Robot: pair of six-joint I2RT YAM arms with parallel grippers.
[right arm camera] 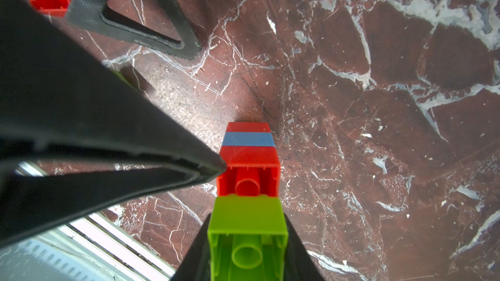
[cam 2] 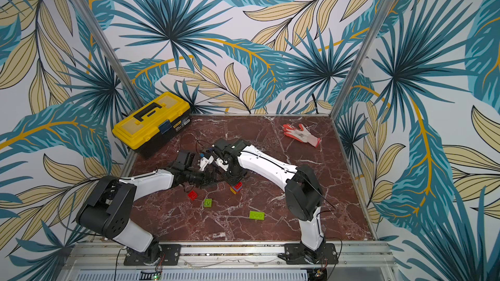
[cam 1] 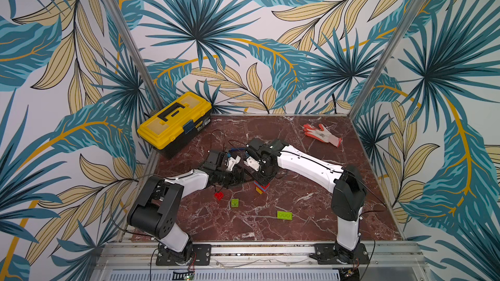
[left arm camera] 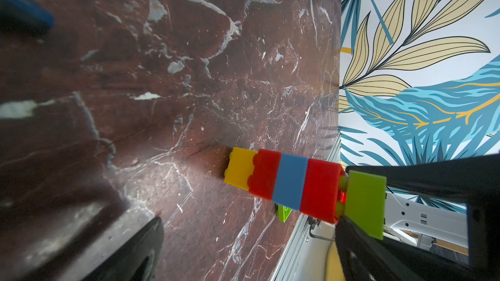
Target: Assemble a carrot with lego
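Note:
A brick stack shows in the left wrist view: yellow (left arm camera: 240,167), red (left arm camera: 264,170), blue (left arm camera: 290,179), another red (left arm camera: 319,186). A green brick (left arm camera: 367,202) sits at its end, studs partly visible in a narrow gap beside that red brick. My right gripper is shut on the green brick, its fingers either side of it. The left gripper is open, nothing between its fingers. In the right wrist view a left fingertip (right arm camera: 218,165) reaches the side of the red brick; contact is unclear. From above, the arms hide much of the stack.
Loose on the table lie a red brick (cam 1: 219,195), a small green brick (cam 1: 235,203) and a longer green brick (cam 1: 284,215). At the back stand a yellow toolbox (cam 1: 177,119) and a glove (cam 1: 323,134). The table's front right corner is clear.

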